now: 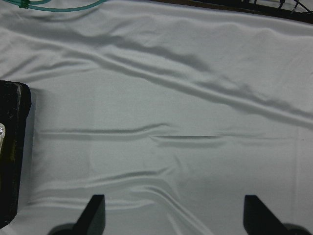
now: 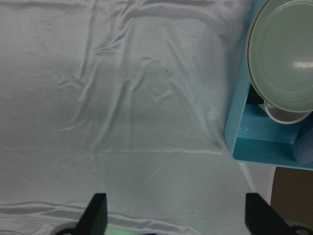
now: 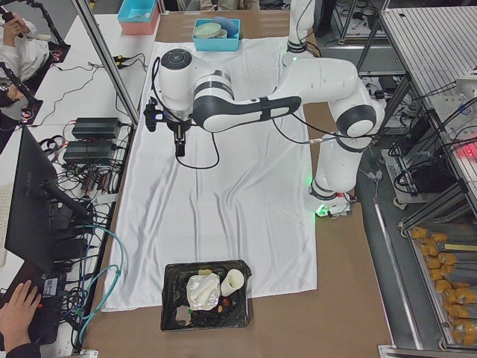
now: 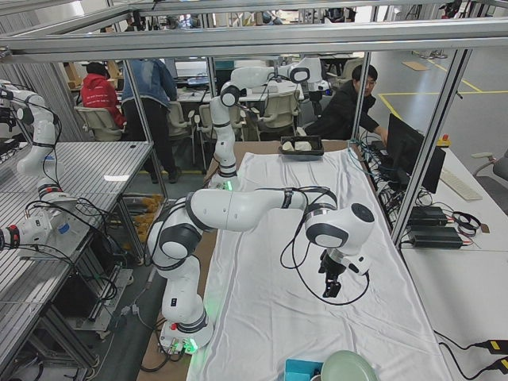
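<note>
A white cloth (image 3: 223, 231) covers the table. One gripper (image 3: 179, 149) hangs over the cloth's middle left in the camera left view; the other (image 4: 332, 287) hangs over the cloth in the camera right view, near the blue bin. In the left wrist view the fingertips (image 1: 90, 215) stand wide apart over bare cloth, beside the black tray (image 1: 12, 152). In the right wrist view the fingertips (image 2: 94, 215) are also wide apart over cloth, left of the blue bin (image 2: 238, 142), which holds a green plate (image 2: 281, 54), a cup and a blue-grey item.
The black tray (image 3: 205, 318) at the table's end holds a white wrapped bundle (image 3: 201, 292) and a white cup (image 3: 232, 282). A monitor (image 3: 30, 209), cables and metal posts line the sides. The middle of the cloth is clear.
</note>
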